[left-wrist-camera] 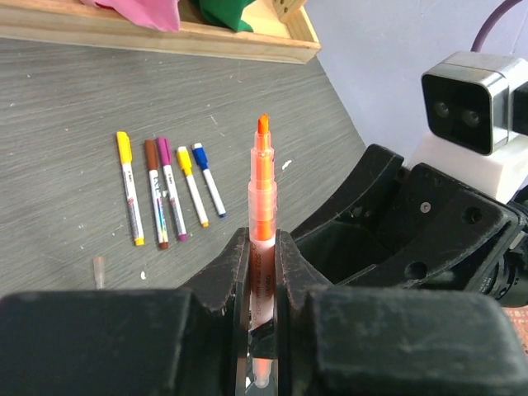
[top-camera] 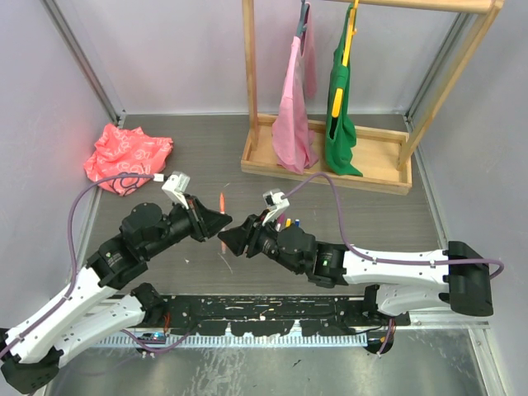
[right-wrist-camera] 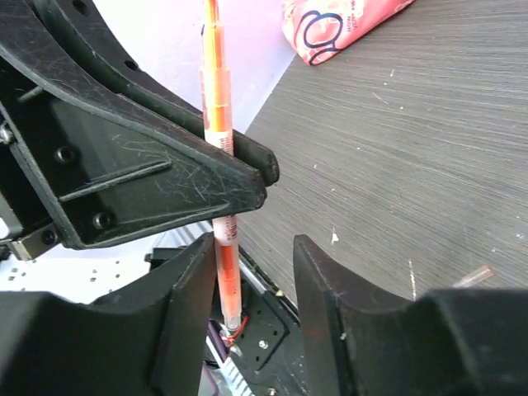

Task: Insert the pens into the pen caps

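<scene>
An orange pen (left-wrist-camera: 262, 206) stands upright between the two grippers, showing an orange tip at its top in the left wrist view. My left gripper (top-camera: 221, 221) is shut on it around its middle, as the left wrist view shows. My right gripper (top-camera: 234, 239) is open beside the pen, its fingertips close to it at the lower part. A row of pens (left-wrist-camera: 162, 186) in yellow, brown, purple and blue lies on the table, along with a small pale piece (left-wrist-camera: 99, 272).
A wooden rack (top-camera: 384, 181) with hanging pink and green cloths stands at the back right. A red cloth bundle (top-camera: 126, 153) lies at the back left. The grey table (top-camera: 165, 264) has free room around the grippers.
</scene>
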